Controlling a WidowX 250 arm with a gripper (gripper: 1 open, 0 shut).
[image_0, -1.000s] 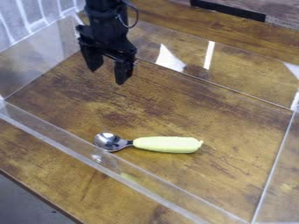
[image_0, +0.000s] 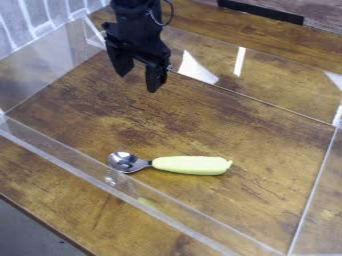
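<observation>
A spoon with a shiny metal bowl (image_0: 127, 161) and a thick pale yellow-green handle (image_0: 191, 164) lies on the wooden surface in the lower middle, bowl to the left. My black gripper (image_0: 139, 70) hangs at the upper middle, well behind and above the spoon, with its two fingers pointing down and standing apart, nothing visible between them.
Clear plastic walls (image_0: 80, 185) surround the wooden workspace (image_0: 201, 120) on the sides. A dark strip (image_0: 261, 14) lies at the back right. The middle of the surface around the spoon is bare.
The gripper has shifted slightly to the right and up over the last second, with a small change in angle. The spoon has not moved.
</observation>
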